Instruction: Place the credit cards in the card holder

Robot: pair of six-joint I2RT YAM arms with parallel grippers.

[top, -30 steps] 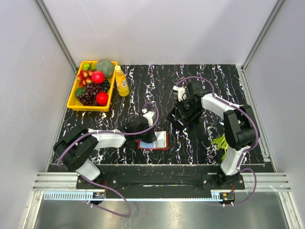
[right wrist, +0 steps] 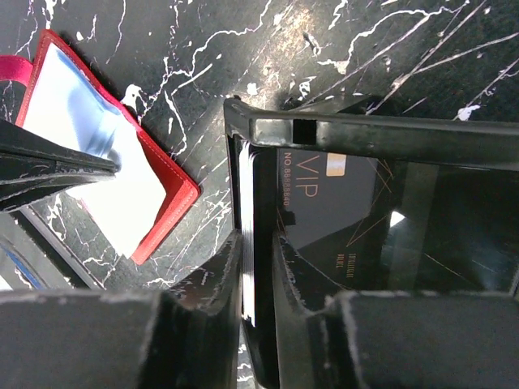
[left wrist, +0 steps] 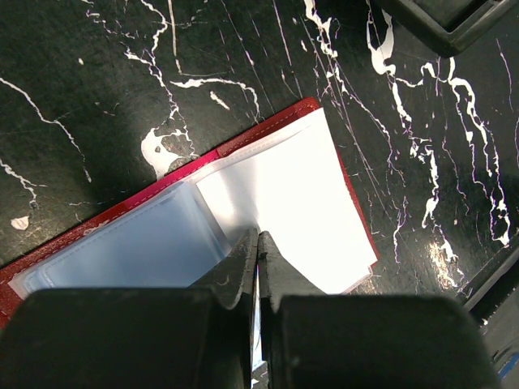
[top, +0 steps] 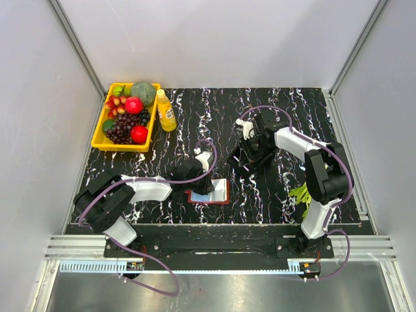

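The open red card holder (top: 221, 194) lies at front centre, with pale blue and white sleeves (left wrist: 300, 194). My left gripper is shut at its sleeves, with nothing clearly held. A black box (right wrist: 357, 130) sits to its upper right, with dark cards marked VIP (right wrist: 324, 219) inside and a row of light card edges along its left wall. My right gripper is at that row, fingers part open around the edges; whether it grips them I cannot tell.
A yellow basket of fruit (top: 104, 140) and a yellow bottle (top: 167, 114) stand at the back left. Bananas (top: 300, 195) lie at the right behind the right arm. The back middle of the table is clear.
The right arm has shifted very slightly. The left arm and the card holder look unchanged.
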